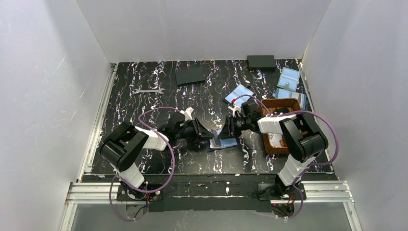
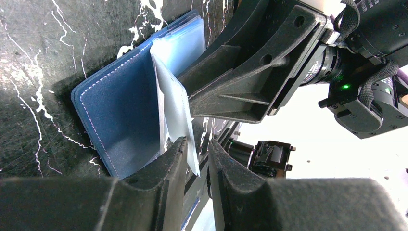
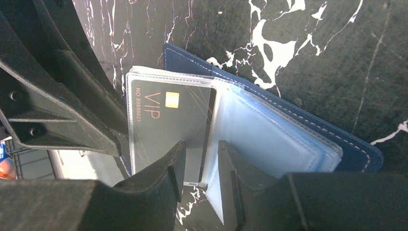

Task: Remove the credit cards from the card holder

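Note:
The blue card holder (image 1: 228, 142) lies on the dark marbled table between my two grippers, its translucent sleeves (image 2: 174, 106) lifted. A black VIP card (image 3: 166, 125) sits in a clear sleeve in the right wrist view. My left gripper is part open, its fingertips at either side of the lower edge of the upright sleeve. My right gripper is part open over the holder, fingertips at the sleeve beside the VIP card. Whether either touches the plastic is unclear.
A brown box (image 1: 272, 150) is at the right, partly under the right arm. Dark slabs (image 1: 190, 76), a wrench (image 1: 149, 91) and other light-blue items (image 1: 288, 79) lie toward the back. The back middle is fairly clear.

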